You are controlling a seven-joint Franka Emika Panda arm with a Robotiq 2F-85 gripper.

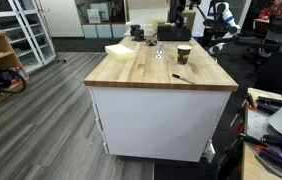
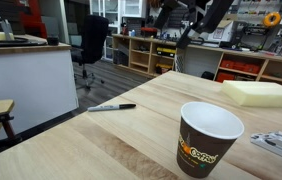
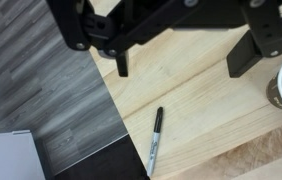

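Observation:
My gripper hangs above the wooden tabletop (image 3: 186, 90), its dark fingers spread wide in the wrist view with nothing between them. Below and a little left of the gap lies a marker (image 3: 156, 140), grey-white with a black cap, flat near the table edge. A brown paper cup (image 2: 203, 140) with a white inside stands upright; the wrist view cuts off part of this cup (image 3: 278, 92) at the right edge, beyond the right finger (image 3: 244, 56). In exterior view 1, the marker (image 1: 183, 79) lies in front of the cup (image 1: 184, 56).
A pale yellow block (image 2: 261, 95) and a silver tool (image 2: 279, 146) lie on the table away from the marker. Several dark items, among them a black box (image 1: 171, 32), stand at its far end. Bare wood surrounds the marker, and grey floor (image 3: 56, 90) drops away beyond the edge.

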